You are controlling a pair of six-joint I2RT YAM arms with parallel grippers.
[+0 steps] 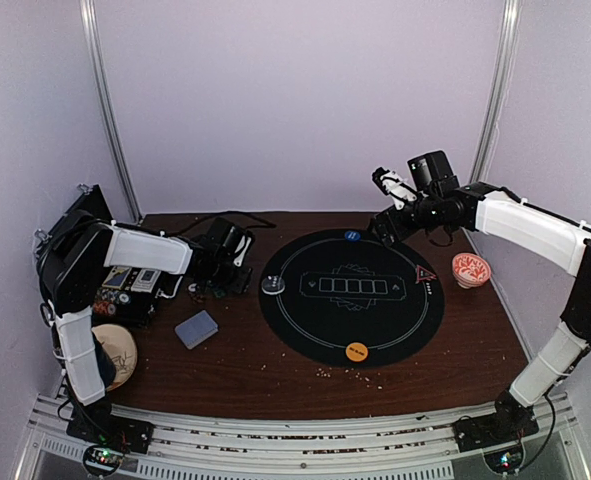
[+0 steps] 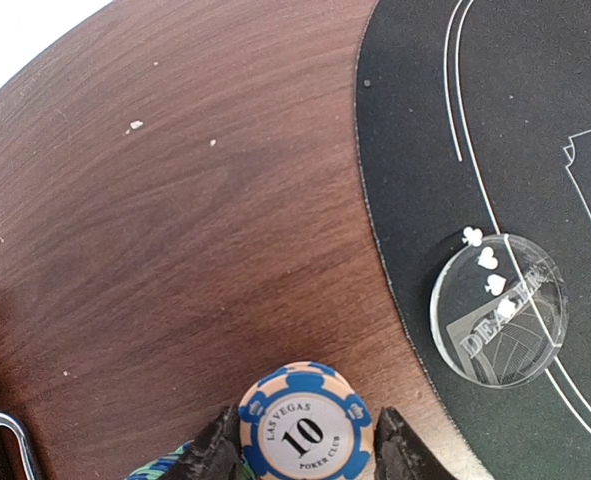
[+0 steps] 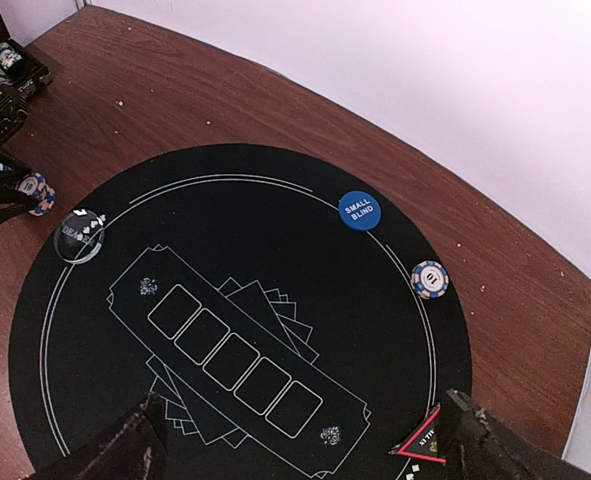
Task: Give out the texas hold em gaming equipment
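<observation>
My left gripper is low over the wood left of the round black mat, its fingers around a blue 10 poker chip; whether they grip it is unclear. The clear dealer puck lies on the mat's left rim. The small blind marker, another 10 chip and a red triangle marker lie on the mat, as does an orange disc. My right gripper stands open above the mat's far right, nothing visible between its fingers.
A chip case sits at the left, with a blue card deck in front and a round wooden item at lower left. A red-topped container stands right of the mat. The front middle of the table is mostly clear.
</observation>
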